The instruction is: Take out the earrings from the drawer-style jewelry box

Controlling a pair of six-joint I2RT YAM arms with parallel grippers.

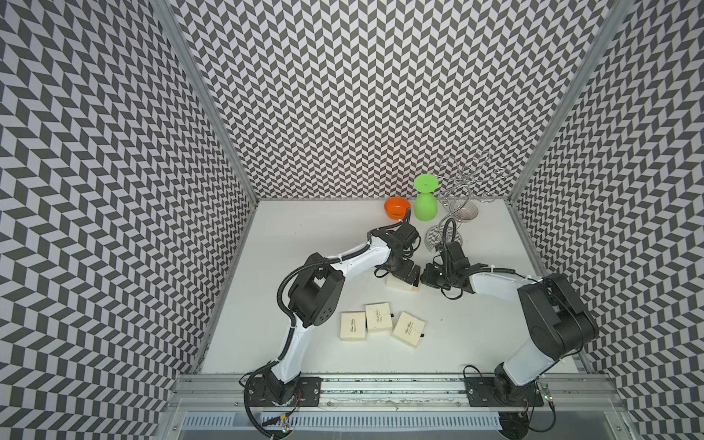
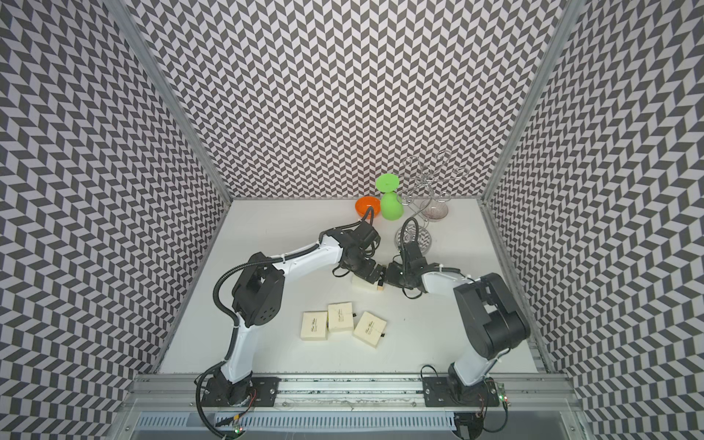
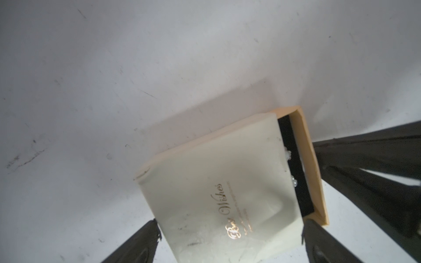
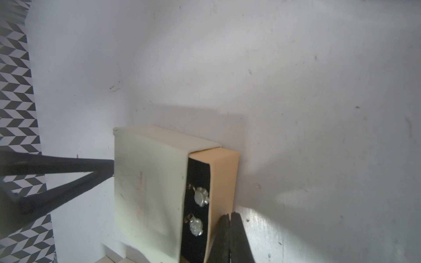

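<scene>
A cream jewelry box (image 3: 214, 175) printed "Best Wishes" lies on the table with its tan drawer (image 4: 224, 175) partly out. On the black lining inside, two clear beaded earrings show, one above the other; in the left wrist view the lid partly covers them. My left gripper is open over the box, a finger seen toward either side of its top. My right gripper is shut at the drawer's front wall; nothing shows between its fingers, and a pull tab there cannot be made out.
Several boxes stand nearer the front, among them a left one (image 1: 352, 326) and a right one (image 1: 409, 330). Behind the arms are an orange bowl (image 1: 396, 207), a green stand (image 1: 425, 205) and a wire rack (image 1: 465, 183). The table's left side is clear.
</scene>
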